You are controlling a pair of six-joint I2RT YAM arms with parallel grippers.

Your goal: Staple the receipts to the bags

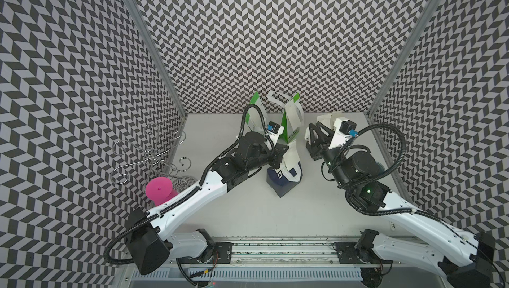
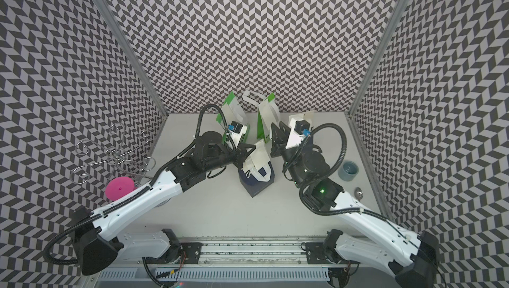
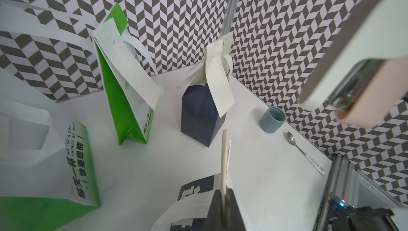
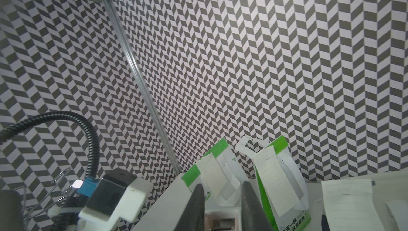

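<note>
My left gripper is shut on the top edge of a navy bag (image 2: 256,182) with a cream flap and paper, at table centre. Two green-white bags (image 3: 123,82) (image 3: 51,167) with paper slips stand behind it. Another navy bag (image 3: 197,116) with a receipt over its top stands at back right. My right gripper is raised near that bag, part open and empty. A white-and-pink device (image 3: 352,82), apparently a stapler, fills the upper right of the left wrist view.
A pink cylinder (image 1: 159,187) and wire stand (image 1: 153,158) are at left. A blue cup (image 2: 348,170) and spoon (image 2: 358,192) lie at right. The front of the table (image 1: 291,219) is clear.
</note>
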